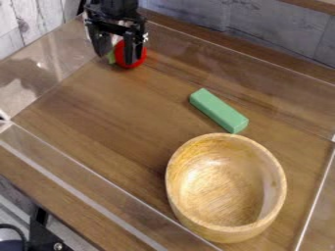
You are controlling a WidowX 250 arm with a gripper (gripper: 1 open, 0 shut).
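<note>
The black gripper [116, 41] is at the top left, over a red round object [131, 56] and a small green object behind it, partly hidden by the gripper. Whether its fingers are open or shut is unclear. A green block [218, 111] lies at the centre right. A wooden bowl [225, 186] stands at the lower right.
The wooden table [98, 127] has broad clear space in the middle and left. Grey walls [262, 29] border the back, and transparent edging runs along the left and front.
</note>
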